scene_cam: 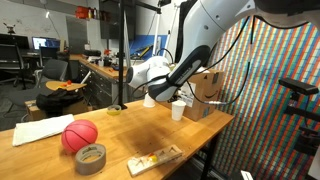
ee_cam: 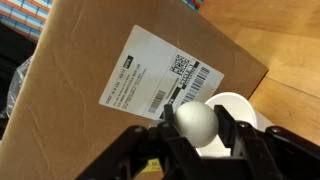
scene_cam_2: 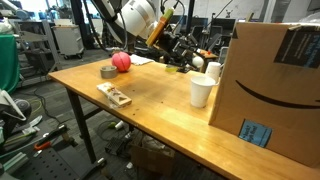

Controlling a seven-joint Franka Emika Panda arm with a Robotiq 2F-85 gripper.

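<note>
A white ball (ee_cam: 197, 120) sits between the fingers of my gripper, which is shut on it in the wrist view. Behind the ball a white cup (ee_cam: 236, 104) shows its rim, partly covered by ball and fingers; the depth between them is hard to judge. The exterior views show two white cups: a nearer one (scene_cam_2: 201, 92) beside the cardboard box and another (scene_cam_2: 213, 70) further back. The gripper's tips are too small to make out in the exterior views.
The large cardboard box (scene_cam_2: 270, 90) stands beside the cups, its white label (ee_cam: 162, 78) facing the wrist camera. A red ball (scene_cam: 79, 135), a tape roll (scene_cam: 90, 158) and a wooden piece (scene_cam: 154, 159) lie elsewhere on the table. The table's middle is clear.
</note>
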